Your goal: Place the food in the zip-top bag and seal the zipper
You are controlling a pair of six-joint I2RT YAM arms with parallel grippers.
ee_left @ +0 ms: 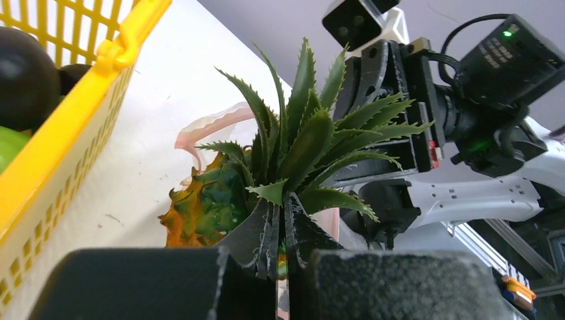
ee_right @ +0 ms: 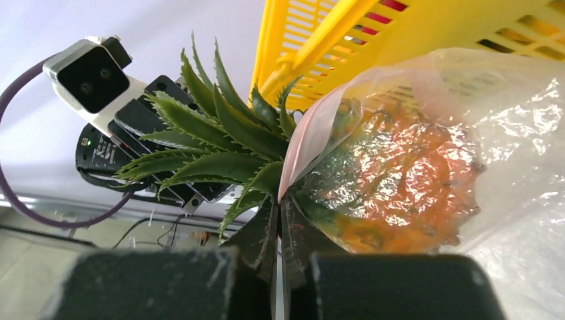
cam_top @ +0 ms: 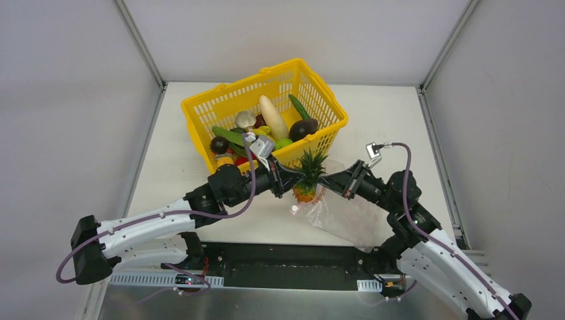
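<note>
A small pineapple has its orange body (ee_right: 406, 180) outside the clear zip top bag (ee_right: 520, 220), at its mouth, while its green leaves (ee_left: 313, 127) stick out beside the bag's pinkish rim. My left gripper (cam_top: 303, 177) is shut on the leaves near their base. On the opposite side of the mouth, my right gripper (cam_top: 322, 179) is shut at the bag's rim, with the thin film (ee_right: 320, 137) running down to its fingertips. In the top view the bag trails to the lower right, beneath the right arm. The two grippers are close together, with the pineapple between them.
A yellow basket (cam_top: 342, 117) of vegetables and fruit stands right behind the pineapple, its front corner close to the leaves. White table surface is free to the right (cam_top: 393, 127) and at the front left (cam_top: 246, 230).
</note>
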